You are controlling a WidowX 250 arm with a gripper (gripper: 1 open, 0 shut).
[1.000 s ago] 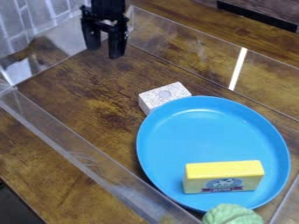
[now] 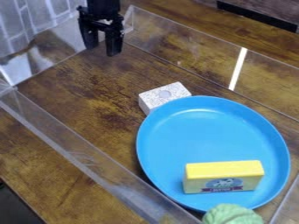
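Note:
The black gripper (image 2: 101,39) hangs at the back left of the wooden work area, above the floor near the clear wall; its fingers are open. A white speckled block (image 2: 165,96) lies just behind a blue plate (image 2: 205,130). A yellow box (image 2: 222,176) with a printed label rests on the front part of the plate. A pale green leafy object (image 2: 232,215) is at the bottom edge, beside the plate.
Clear walls (image 2: 72,147) border the work area. The left and middle of the wooden floor (image 2: 87,101) are bare. A white strip (image 2: 239,68) lies toward the back right.
The gripper has shifted very slightly at the back left. The objects have not moved.

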